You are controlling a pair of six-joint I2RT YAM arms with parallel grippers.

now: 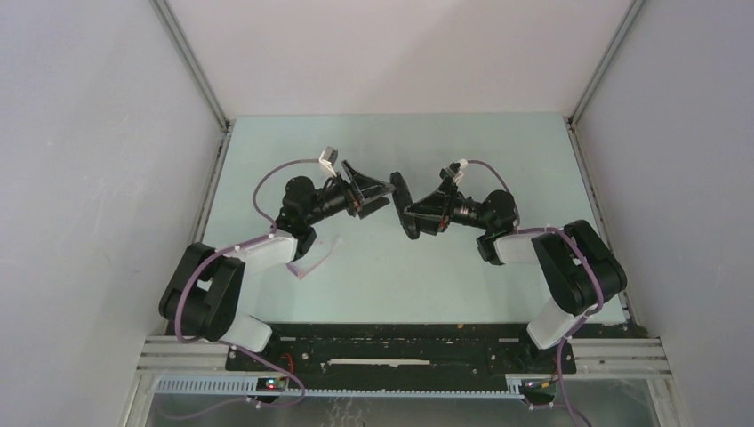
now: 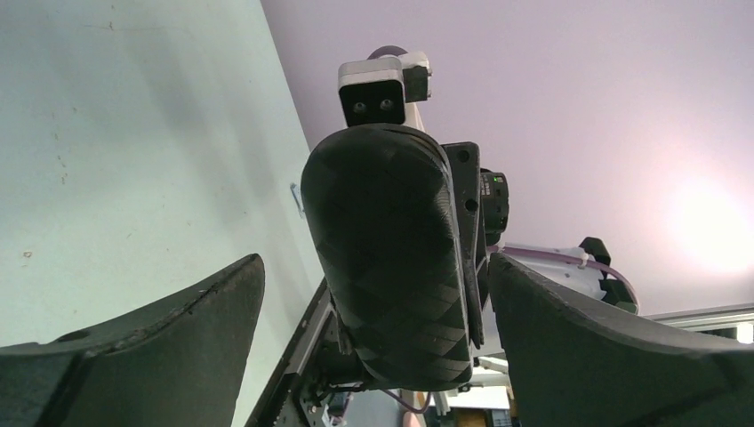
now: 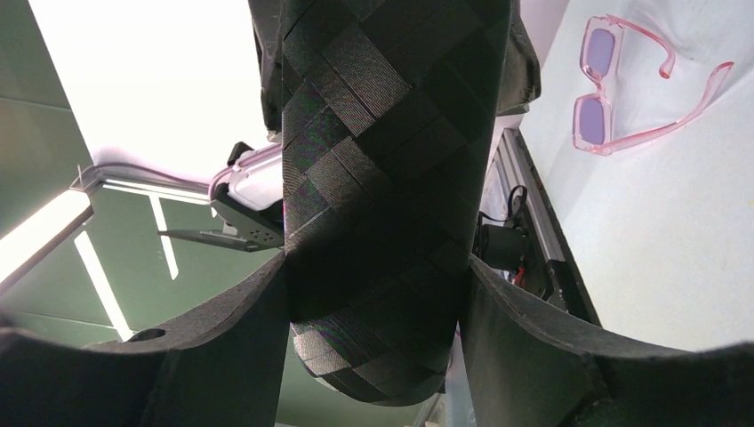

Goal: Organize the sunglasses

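Observation:
A black woven glasses case [image 1: 402, 203] is held upright at the middle, with my right gripper [image 1: 425, 213] shut on it; in the right wrist view the case [image 3: 382, 178] fills the centre. My left gripper [image 1: 373, 197] stands open just left of the case's upper part, and in the left wrist view the case [image 2: 382, 249] sits between and beyond its open fingers. Pink sunglasses with purple lenses [image 3: 601, 124] lie unfolded on the table, partly hidden under the left arm in the top view.
The pale table [image 1: 400, 285] is clear apart from the sunglasses. White walls stand at the left, back and right, and a dark strip [image 1: 409, 342] runs along the front edge.

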